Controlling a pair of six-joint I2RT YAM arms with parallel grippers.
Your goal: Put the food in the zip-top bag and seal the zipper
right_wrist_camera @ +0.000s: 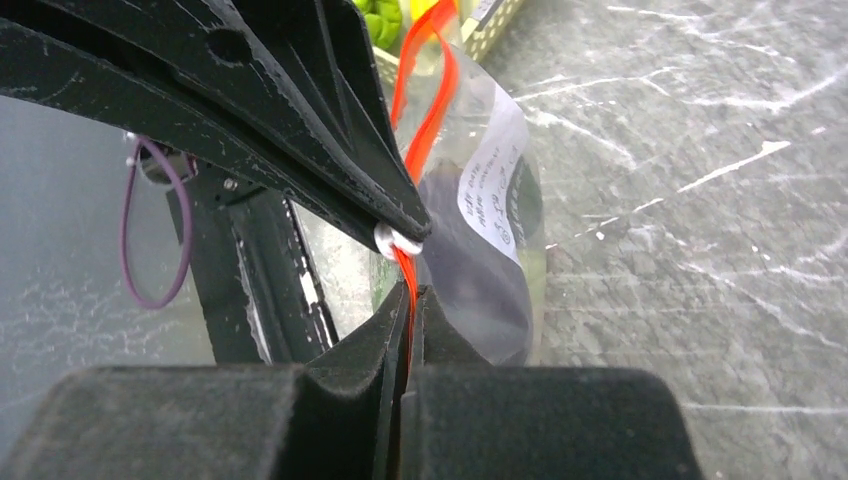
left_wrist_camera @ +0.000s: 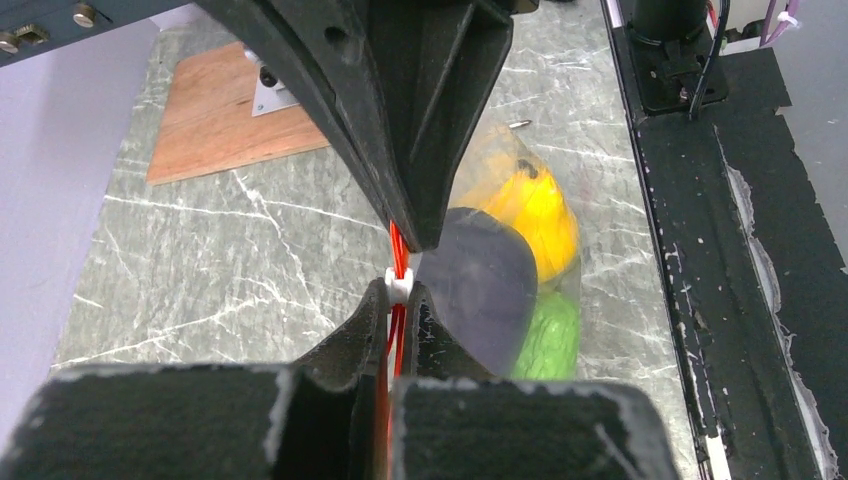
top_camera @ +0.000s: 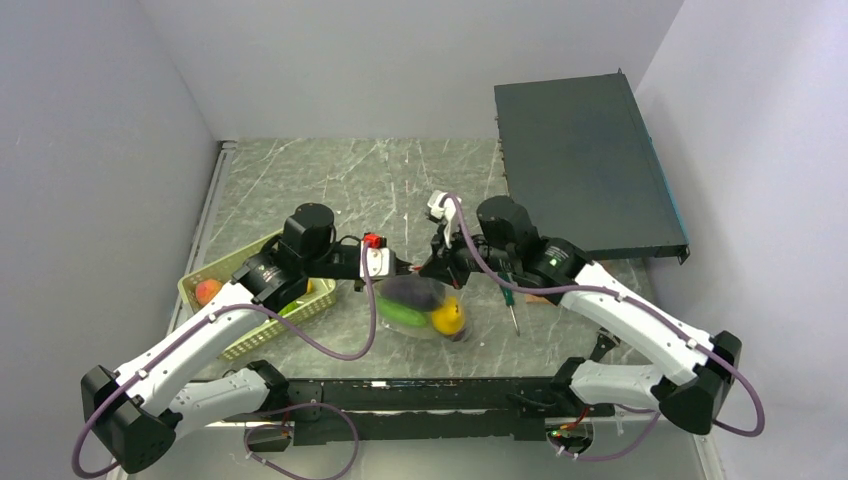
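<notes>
A clear zip top bag (right_wrist_camera: pixel 535 210) with an orange-red zipper (right_wrist_camera: pixel 432 130) holds a dark purple item (top_camera: pixel 412 291), a green one (top_camera: pixel 400 314) and a yellow one (top_camera: pixel 448 316). My left gripper is shut on the zipper's white slider (left_wrist_camera: pixel 399 284). Right beside it, my right gripper is shut on the orange-red zipper edge, just clear of the slider. In the right wrist view, the zipper strips spread apart beyond the left fingers (right_wrist_camera: pixel 408 205); between the two grippers they run close together. Whether they are pressed shut there, I cannot tell.
A yellow-green basket (top_camera: pixel 240 345) with other food stands under the left arm. A screwdriver (top_camera: pixel 514 312) and a wooden board (left_wrist_camera: pixel 230 115) lie to the right. A large dark panel (top_camera: pixel 590 165) occupies the back right. The back middle of the table is bare.
</notes>
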